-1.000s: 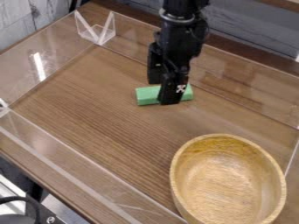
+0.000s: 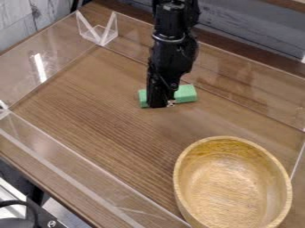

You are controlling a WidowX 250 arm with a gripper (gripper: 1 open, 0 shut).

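Note:
My black gripper (image 2: 162,96) points down at a green rectangular block (image 2: 185,93) lying on the wooden table (image 2: 95,134). Its tips are low at the block's left part, covering some of it. I cannot make out anything held between the fingers.
A large tan oval bowl (image 2: 233,183) sits at the front right. A clear V-shaped plastic piece (image 2: 98,28) stands at the back left. The left and middle foreground of the table is clear, with a black cable at the lower left edge.
My gripper has moved left and down onto the green block's left part, and its shape looks narrower. The block appears to stay in place.

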